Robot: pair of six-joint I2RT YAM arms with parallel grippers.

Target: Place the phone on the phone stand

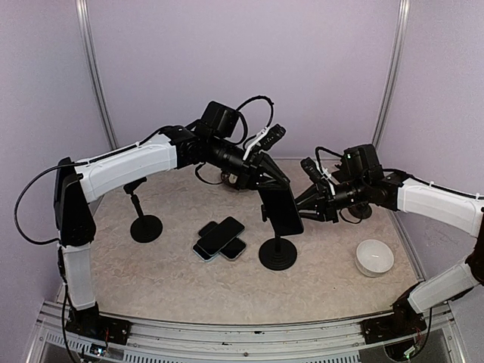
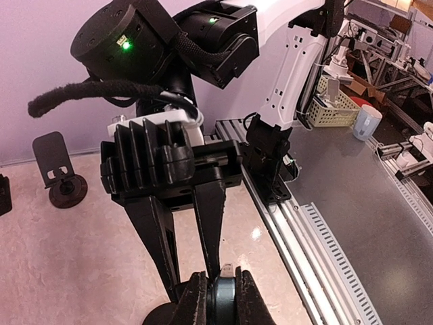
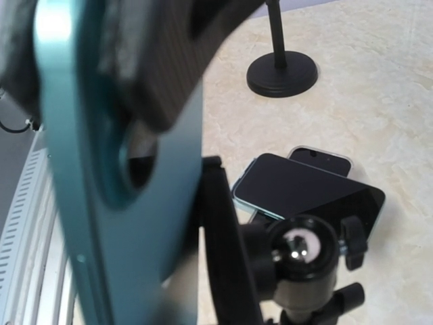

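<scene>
A phone [image 1: 283, 212], dark screen toward the top camera and teal back, stands upright above the black round-based stand [image 1: 277, 254]. My left gripper [image 1: 276, 184] is shut on its top edge; in the left wrist view its fingertips grip the teal phone [image 2: 224, 301]. My right gripper [image 1: 301, 203] is at the phone's right, low beside the stand. In the left wrist view its fingers point down behind the phone; they appear shut on something at the stand, hidden by the phone. The stand's bracket [image 3: 226, 250] shows close behind the phone in the right wrist view; contact is unclear.
Stacked phones [image 1: 221, 239] lie left of the stand. A second stand [image 1: 146, 228] is at the back left, a white bowl [image 1: 373, 257] at the right. Dark objects at the back are partly hidden by the arms. The front of the table is clear.
</scene>
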